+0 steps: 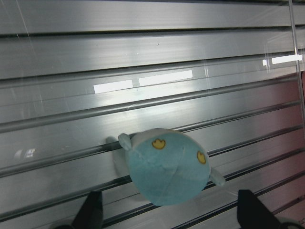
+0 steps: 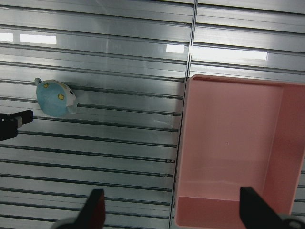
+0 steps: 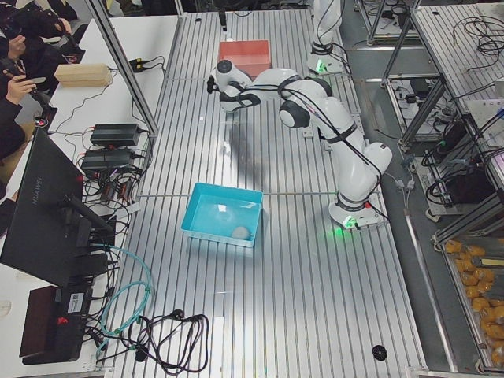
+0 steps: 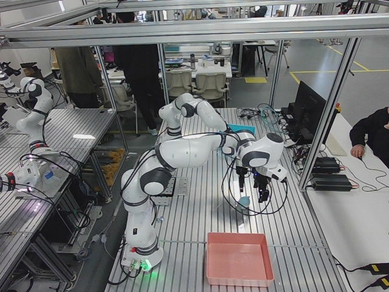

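Note:
A light-blue plush toy with yellow patches and small fins lies on the slatted metal table; in the right wrist view it point(image 2: 55, 99) sits left of the pink bin point(image 2: 228, 143). My left gripper hovers over the toy, its fingers apart on either side at the bottom of the left wrist view, nothing between them. My right gripper is open above the table and the pink bin's near-left part, holding nothing.
A cyan bin point(image 3: 213, 211) with a pale round object inside stands toward the camera in the left camera view. Cables lie along that table edge beside a monitor point(image 3: 47, 209). The arms reach over the middle of the table.

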